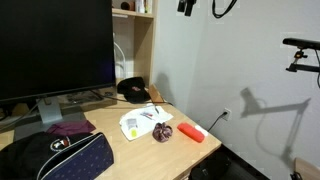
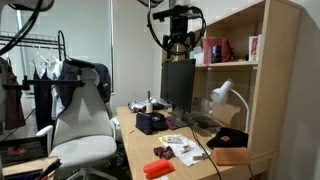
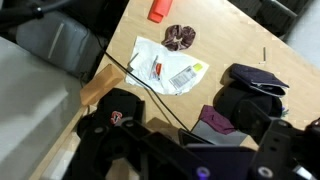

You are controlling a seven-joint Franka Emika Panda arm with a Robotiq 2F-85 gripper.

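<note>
My gripper is high above the desk, its dark fingers spread apart at the bottom of the wrist view with nothing seen between them. In exterior view 1 only a dark bit of the arm shows at the top edge. Below lie a white sheet (image 1: 145, 121) with small items on it, a dark crumpled scrunchie-like thing (image 1: 163, 132) and a red object (image 1: 191, 132). Two dark caps (image 3: 113, 108) and a maroon cloth (image 3: 216, 121) also rest on the desk, well under the gripper.
A large monitor (image 1: 55, 45) stands on the desk, with a blue case (image 1: 78, 160) in front. A wooden shelf (image 2: 258, 75) and white lamp (image 2: 222, 95) rise at the back. A black cable crosses the desk. An office chair (image 2: 80, 130) stands beside it.
</note>
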